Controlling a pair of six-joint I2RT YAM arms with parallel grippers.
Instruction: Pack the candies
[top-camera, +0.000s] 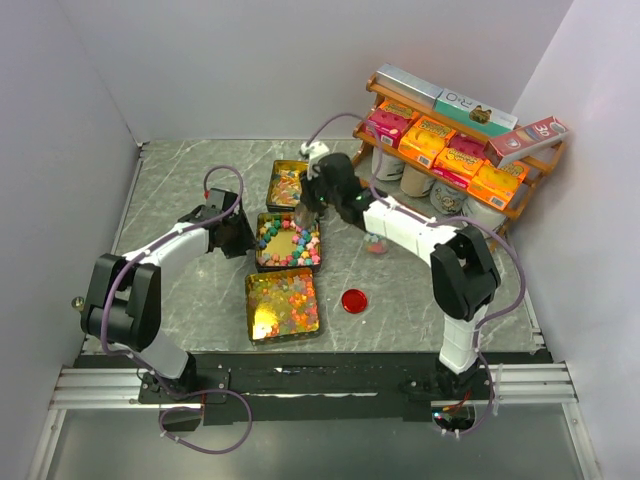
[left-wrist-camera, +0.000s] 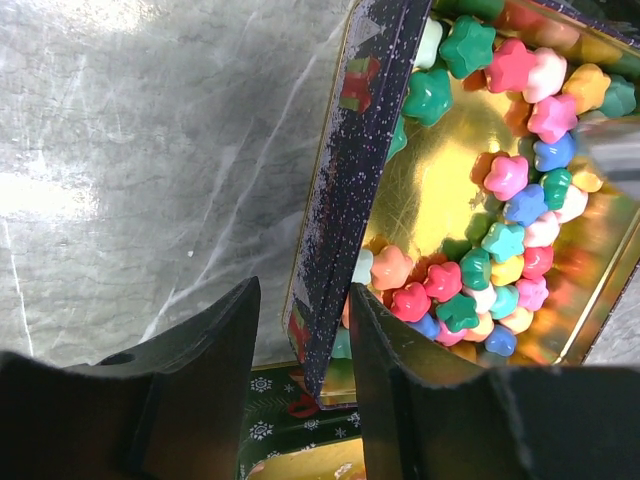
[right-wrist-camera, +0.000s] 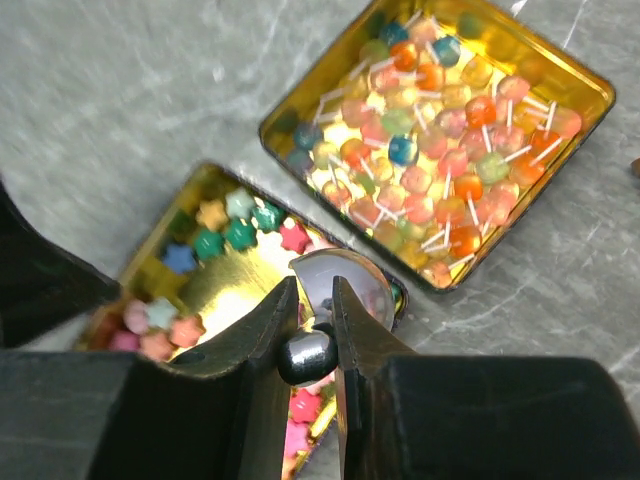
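The middle tray (top-camera: 260, 262) holds star-shaped candies (left-wrist-camera: 507, 176) in several colours, with its golden floor bare in the centre. My left gripper (top-camera: 248, 243) is at this tray's left side; in the left wrist view its fingers (left-wrist-camera: 232, 330) stand apart with the dark tray wall (left-wrist-camera: 335, 215) between them, contact unclear. My right gripper is shut on the handle of a metal scoop (right-wrist-camera: 350, 280), which hangs over the star tray's edge. Whether the scoop holds candies cannot be seen. A clear jar (top-camera: 376, 244) with a few candies stands to the right, near a red lid (top-camera: 354, 301).
Another golden tray (top-camera: 283, 337) of lollipops lies behind the star tray, and a third tray (top-camera: 275, 187) lies in front of it. A wooden rack (top-camera: 537, 180) with candy boxes and canisters fills the back right. Counter space is bare at front right.
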